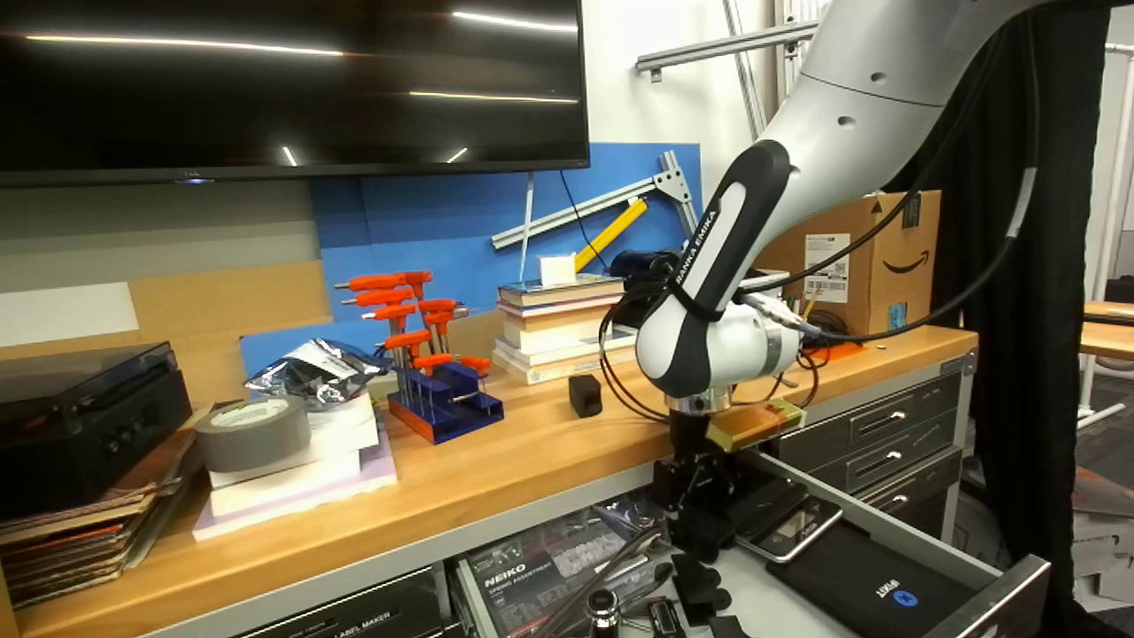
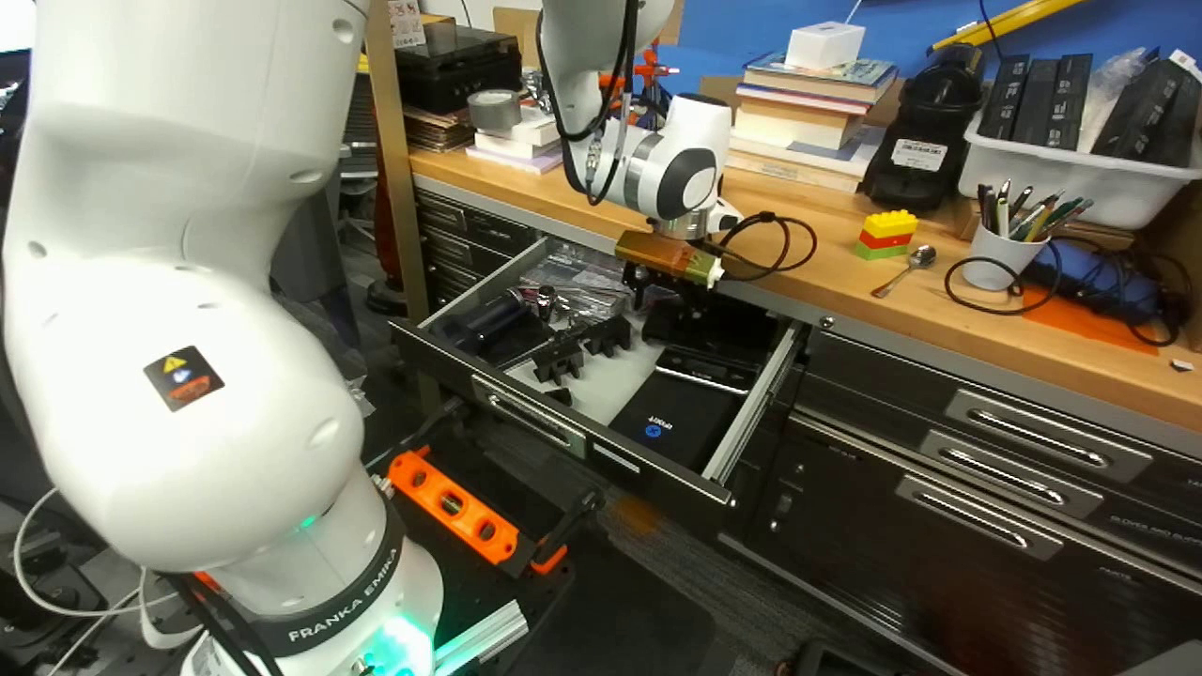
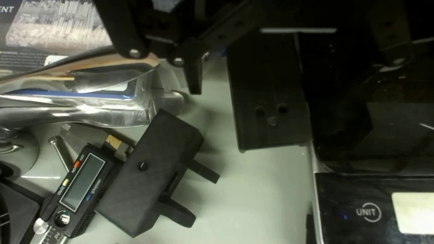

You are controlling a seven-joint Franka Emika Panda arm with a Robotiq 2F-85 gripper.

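Observation:
My gripper reaches down into the pulled-out drawer, fingers open. In the wrist view a black flat-faced piece with small holes lies between the fingers, which do not visibly grip it; the right finger blends into dark items. A black block with two prongs rests lower left of it, beside a digital caliper. On the right is a black device marked UNIT, probably a scale. From the first exterior view, the gripper sits low at the drawer's back, its fingertips hard to make out.
A NEIKO assortment box fills the drawer's left back; a black iFixit case lies at right. The bench edge runs behind the gripper. Books and a red-handled hex key stand occupy the benchtop.

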